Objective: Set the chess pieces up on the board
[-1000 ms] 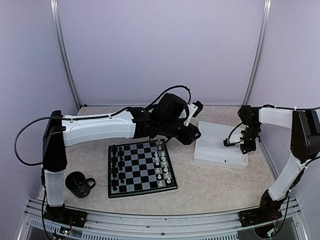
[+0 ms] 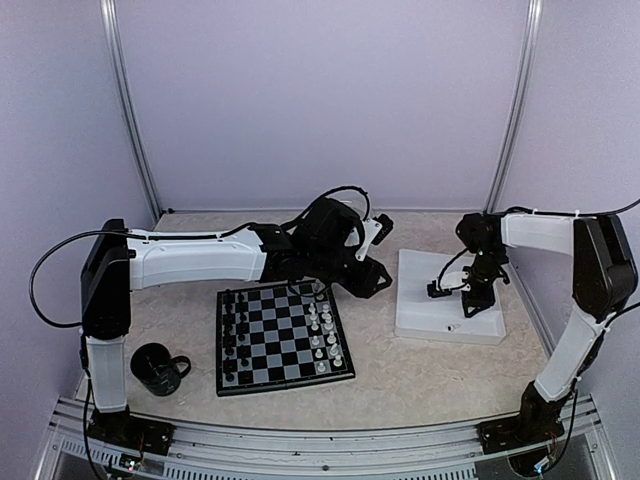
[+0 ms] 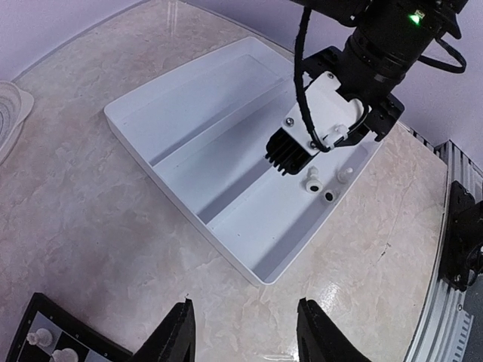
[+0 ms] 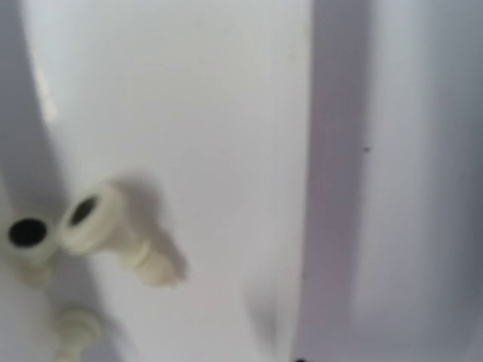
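Note:
The chessboard point(image 2: 285, 383) lies on the table at left centre, black pieces point(image 2: 229, 350) along its left side and white pieces point(image 2: 320, 340) along its right. My left gripper hangs open and empty over the table between board and tray. Above the white tray point(image 2: 450, 336) hovers my right gripper, open, with no piece seen in it. In the right wrist view its fingers are almost wholly out of frame. A white piece point(image 4: 124, 237) lies on its side in the tray, with a second piece point(image 4: 32, 240) and a third piece point(image 4: 75, 332) to its left.
Low dividers point(image 3: 249, 188) split the tray into long compartments. A black mug point(image 2: 155, 370) stands left of the board. A round pale object point(image 3: 11, 113) shows at the left wrist view's edge. Bare table separates board and tray.
The tray shifted right and toward the front. My right gripper has moved left over the tray. My left arm drew back a little to the left.

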